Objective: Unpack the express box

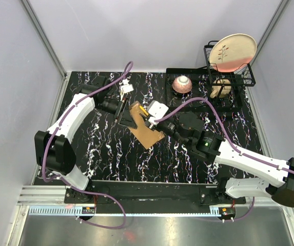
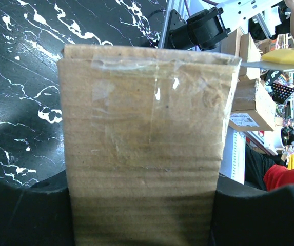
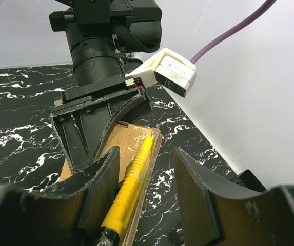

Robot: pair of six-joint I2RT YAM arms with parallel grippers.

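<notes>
A brown cardboard box [image 1: 145,134] is held up over the dark marbled table, with my left gripper [image 1: 128,116] shut on it. In the left wrist view the taped end of the box [image 2: 147,107] rises between dark fingers on either side. My right gripper is shut on a yellow utility knife [image 3: 129,192], which lies along the box's edge in the right wrist view. From the left wrist, the knife's thin blade [image 2: 262,65] reaches the upper right corner of the box. Clear tape covers that end; whether the blade has cut it cannot be told.
At the back right stand a black dish rack [image 1: 231,79] with a plate [image 1: 233,53] and a pink bowl [image 1: 182,84]. Bare table [image 1: 105,159] lies around and in front of the box. Walls enclose the left, back and right.
</notes>
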